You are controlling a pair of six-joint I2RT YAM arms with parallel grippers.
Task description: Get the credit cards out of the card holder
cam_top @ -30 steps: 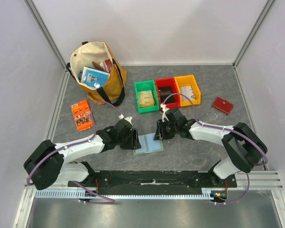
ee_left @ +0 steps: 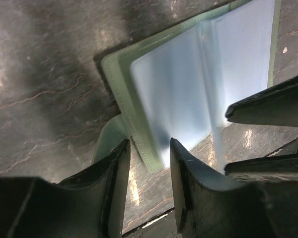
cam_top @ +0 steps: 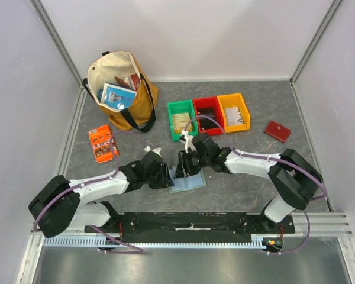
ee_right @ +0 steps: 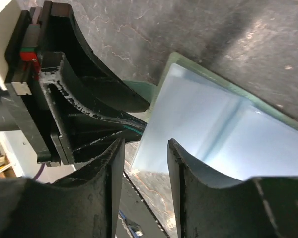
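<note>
The card holder (cam_top: 189, 182) lies open and flat on the grey floor, showing pale translucent sleeves (ee_left: 174, 94) with a green edge in both wrist views. My left gripper (cam_top: 165, 182) is at its left edge, its fingers part open in the left wrist view, over the green border. My right gripper (cam_top: 184, 168) is over the holder, close to the left one, fingers apart above the pale sleeve in the right wrist view. I cannot see anything held in either, and whether separate cards are in the sleeves cannot be told.
Green (cam_top: 173, 107), red (cam_top: 205, 102) and yellow (cam_top: 231, 100) bins stand behind, with a yellow bag (cam_top: 145, 106) at back left, an orange pack (cam_top: 103, 144) at left and a dark red wallet (cam_top: 277, 131) at right.
My right gripper has moved left across the holder, close to the left gripper. The holder shifted slightly right earlier; the left gripper has moved little.
</note>
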